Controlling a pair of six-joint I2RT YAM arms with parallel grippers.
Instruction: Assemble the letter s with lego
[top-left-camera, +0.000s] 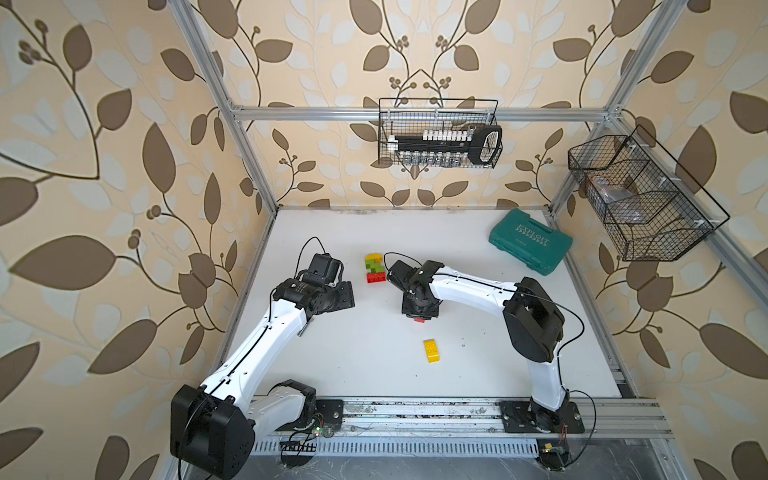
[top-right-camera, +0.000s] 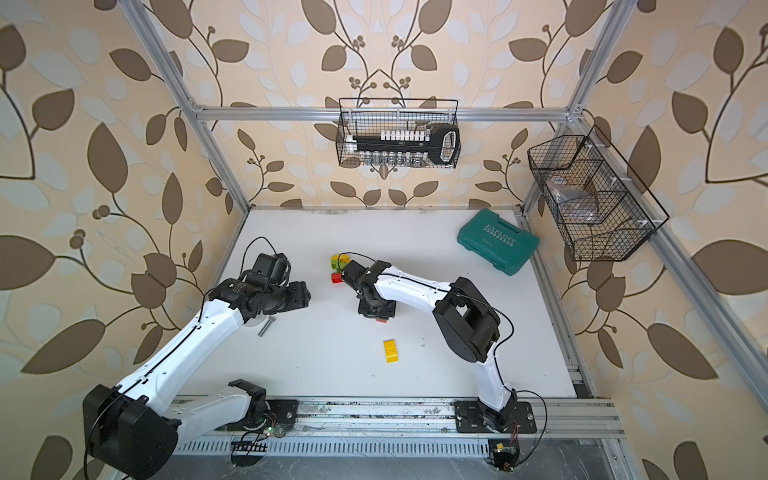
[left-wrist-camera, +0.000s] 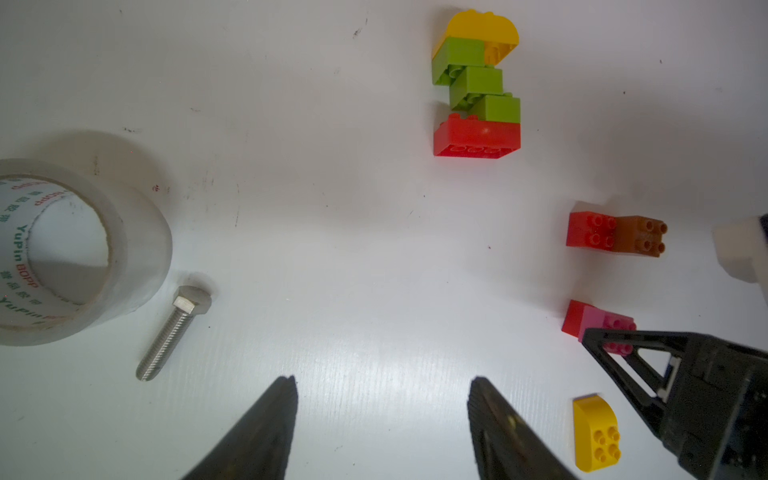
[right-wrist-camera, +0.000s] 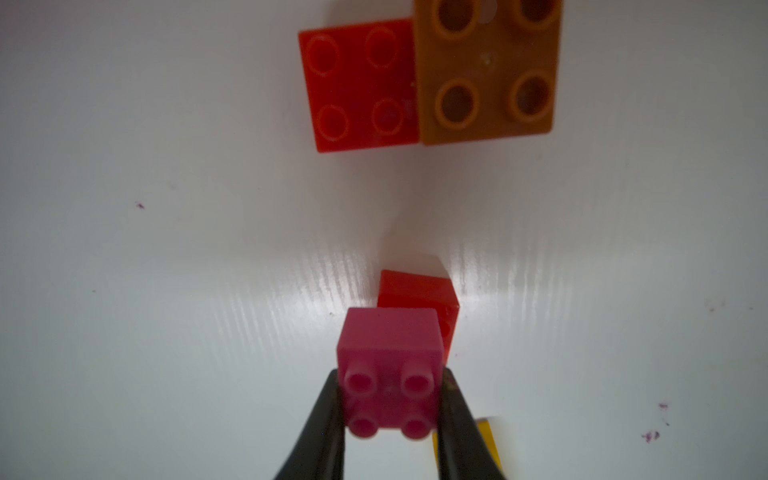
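Note:
In the right wrist view, my right gripper is shut on a pink brick (right-wrist-camera: 390, 340), its studs facing the camera. A red brick (right-wrist-camera: 416, 286) lies on the table behind it, partly hidden. Another red brick (right-wrist-camera: 360, 88) and a brown brick (right-wrist-camera: 488, 80) sit side by side. A yellow brick (left-wrist-camera: 596, 432) lies nearer the front. An S-like column stands at the back of the left wrist view: a yellow brick (left-wrist-camera: 480, 30), green bricks (left-wrist-camera: 476, 84) and a red brick (left-wrist-camera: 477, 137). My left gripper is part open above bare table, nothing between its fingers.
At the left of the left wrist view lie a tape roll (left-wrist-camera: 140, 240) and a metal bolt (left-wrist-camera: 173, 332). A green case (top-left-camera: 531, 240) rests at the back right. Bare table lies between the tape and the bricks.

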